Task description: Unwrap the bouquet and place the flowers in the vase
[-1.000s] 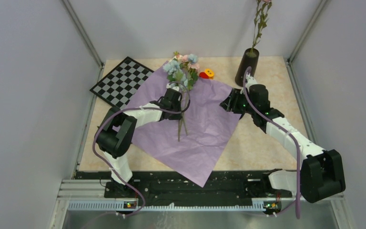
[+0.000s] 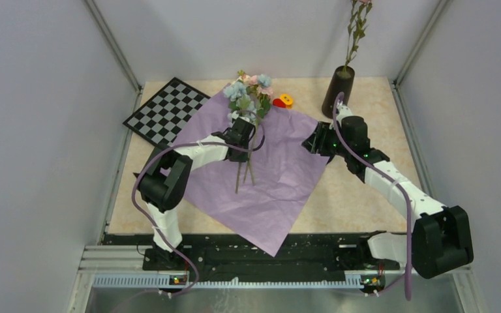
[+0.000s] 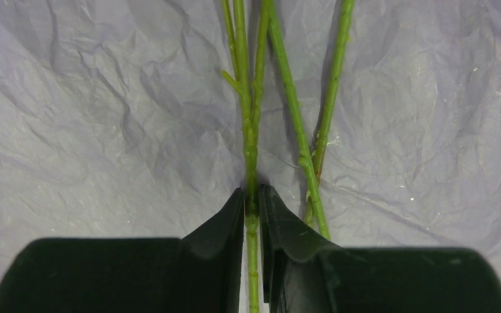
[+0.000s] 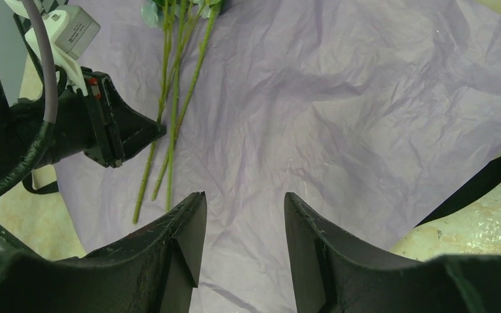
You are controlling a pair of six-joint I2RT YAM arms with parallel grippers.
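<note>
A bunch of artificial flowers, blue and pink, lies at the back of the purple sheet, stems pointing toward the front. In the left wrist view, a green stem runs between the fingertips of my left gripper, which are close around it low down. Two more stems cross just right of those fingers. My right gripper is open over the sheet's right side, nothing between its fingers. The dark vase stands upright at the back right, holding a tall leafy flower.
A black-and-white checkered board lies at the back left. A small red-and-yellow object sits right of the blossoms. The wrinkled purple sheet is bare toward the front, and the table right of it is clear.
My left arm has shifted slightly to the right over the stems. The stem ends have spread farther apart, one of them moving left. My right arm and the vase look unmoved.
</note>
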